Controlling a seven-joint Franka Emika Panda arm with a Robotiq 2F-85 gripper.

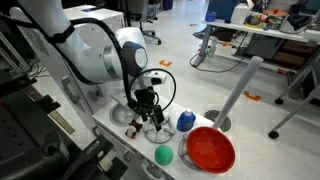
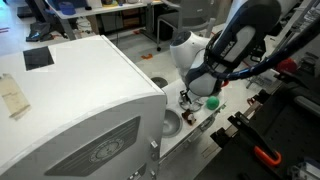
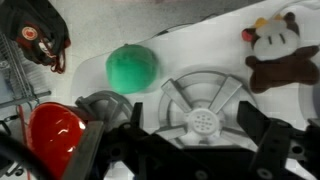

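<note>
My gripper (image 1: pixel 145 118) points downward over the toy stovetop, its fingers apart with nothing between them. In the wrist view the silver burner ring (image 3: pixel 205 120) lies below the gap between the dark fingers. A round green object (image 3: pixel 132 68) sits off to one side of the burner, and a small brown-and-white plush toy (image 3: pixel 281 50) lies on the other side. The red bowl (image 1: pixel 210 149) stands at the counter's right end, with a blue object (image 1: pixel 186 121) behind it. How high the fingertips stand over the burner I cannot tell.
A round silver basin (image 2: pixel 171 123) is set into the white counter, close to the plush toy. A slanted grey post (image 1: pixel 238 93) rises behind the red bowl. Open floor (image 1: pixel 270 150) lies to the right.
</note>
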